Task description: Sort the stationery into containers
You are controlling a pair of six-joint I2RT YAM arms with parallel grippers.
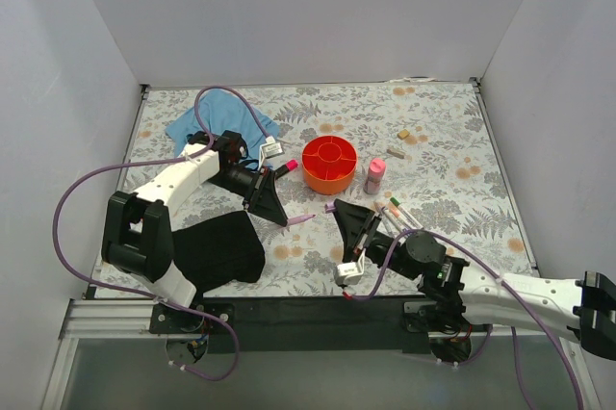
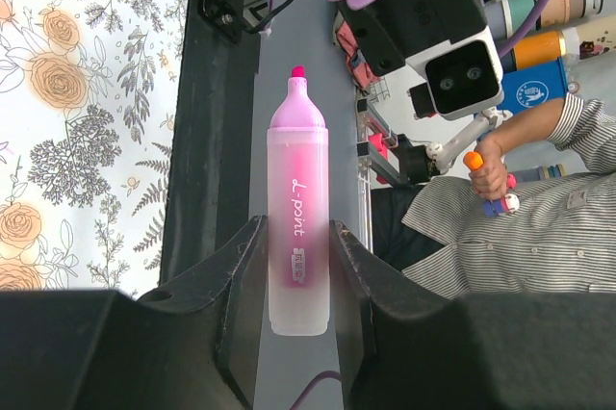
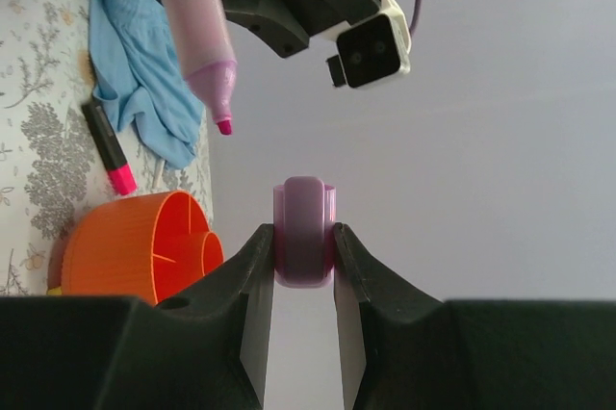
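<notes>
My left gripper is shut on a pink marker [image 2: 296,184], its pink tip bared and pointing at my right gripper in the top view. My right gripper holds the pink cap [image 3: 303,208] between its fingertips, apart from the marker. An orange divided container [image 1: 328,155] stands behind both grippers, with a black marker with a pink end [image 1: 287,167] at its left and a pink cylinder [image 1: 375,174] at its right.
A blue cloth [image 1: 183,126] lies at the back left, a black cloth [image 1: 217,256] at the front left. A small yellow block [image 1: 403,134], a grey piece [image 1: 396,152] and several pens [image 1: 404,217] lie on the right.
</notes>
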